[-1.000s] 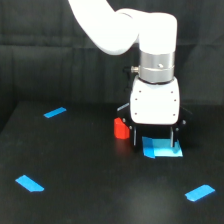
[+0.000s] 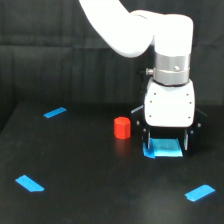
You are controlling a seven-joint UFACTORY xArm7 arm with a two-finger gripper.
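Note:
My gripper (image 2: 167,144) points down at the right of the table, its dark fingers (image 2: 186,139) standing wide apart. Just below the white hand lies a light blue piece (image 2: 166,149), seen between and under the fingers. Its upper part is hidden by the hand, and I cannot tell whether either finger touches it. To the left of the gripper a red block (image 2: 122,128) sits on the table, apart from the fingers.
Blue strips lie flat on the dark table (image 2: 95,175): one strip (image 2: 55,112) at the back left, another (image 2: 29,184) at the front left, a third (image 2: 200,192) at the front right. The middle and front centre are clear.
The arm and gripper have shifted right and a little lower in the view, now more centred over the light blue piece. More of the red block shows. The blocks and strips look unmoved.

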